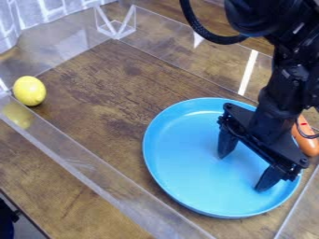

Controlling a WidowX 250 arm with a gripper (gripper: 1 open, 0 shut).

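The black gripper (245,162) hangs low over the right half of a blue plate (187,163), its fingers open and reaching down close to the plate's surface, with nothing visible between them. An orange carrot (305,135) lies just right of the plate, largely hidden behind the gripper's body.
A yellow lemon (29,90) sits at the far left beside a clear acrylic wall. Transparent walls border the wooden table (106,107) at the back and sides. The wood left of the plate is clear.
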